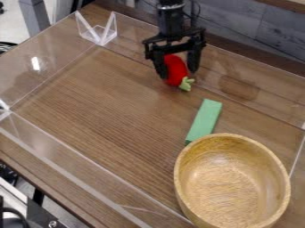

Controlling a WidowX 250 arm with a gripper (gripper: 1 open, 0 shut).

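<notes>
My black gripper (174, 46) hangs from the top centre over the wooden table (95, 116), its fingers open and spread. Beneath and slightly in front of it is a red object with a green tip (176, 69), partly hidden by the gripper. I cannot tell whether they touch.
A green bar (204, 122) lies to the right of centre. A large wooden bowl (231, 183) fills the bottom right. A clear plastic holder (98, 28) stands at the back left, near the wall. The table's left and middle are otherwise clear.
</notes>
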